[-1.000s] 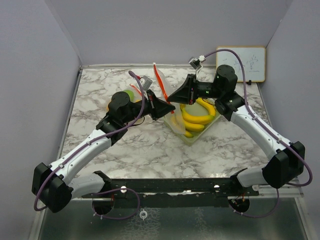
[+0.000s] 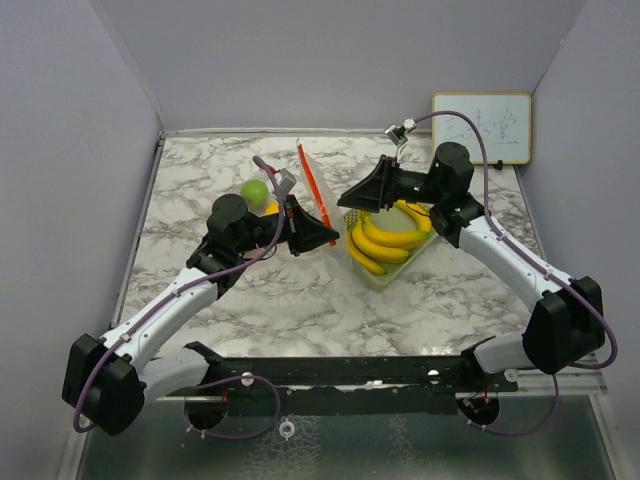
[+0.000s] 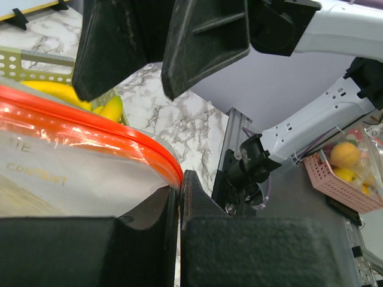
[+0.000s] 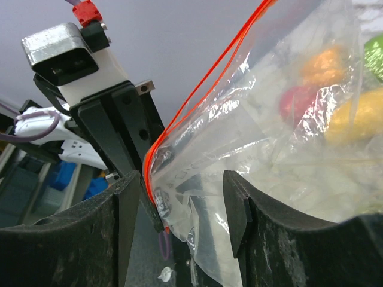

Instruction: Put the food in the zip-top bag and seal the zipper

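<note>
My left gripper (image 2: 328,236) is shut on the end of the red zipper strip (image 3: 128,139) of a clear bag (image 3: 72,173) held up in the air. My right gripper hangs open beside that bag, its fingers both on the right side of the film, not closed on it. Bananas (image 2: 390,238) lie in a light green basket (image 2: 385,280) beneath the right gripper. A green round fruit (image 2: 254,194) and other colourful food lie left of the bag, seen blurred through it in the right wrist view.
A whiteboard (image 2: 480,127) stands at the back right. Grey walls enclose the marble table (image 2: 180,180). Its front is clear.
The bag has come toward the left with my left gripper, now a little lower. My right gripper moved slightly away to the right.
</note>
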